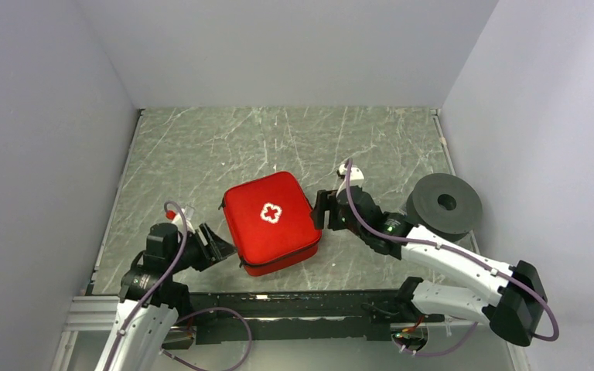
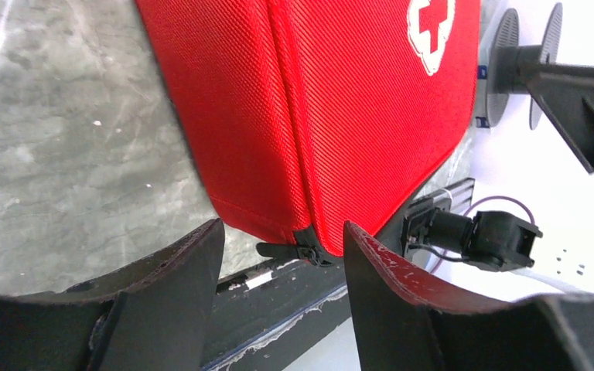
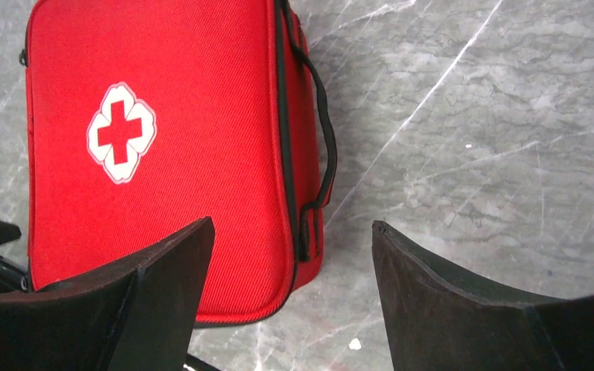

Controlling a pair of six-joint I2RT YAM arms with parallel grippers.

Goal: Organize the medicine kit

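Observation:
A closed red medicine kit (image 1: 269, 251) with a white cross badge lies slightly turned on the marble table. At its front left corner, my left gripper (image 1: 229, 249) stands part open. In the left wrist view the zipper pull (image 2: 278, 250) at that corner shows between and beyond the fingers of the left gripper, with nothing gripped. My right gripper (image 1: 322, 210) is open beside the kit's right side. From the right wrist view, the kit's black handle (image 3: 329, 147) lies ahead of the right gripper, and nothing is held. The kit's contents are hidden.
A dark grey spool (image 1: 433, 205) stands at the table's right side near the wall. The marble table (image 1: 201, 139) is bare behind the kit. A black rail (image 1: 302, 303) runs along the front edge.

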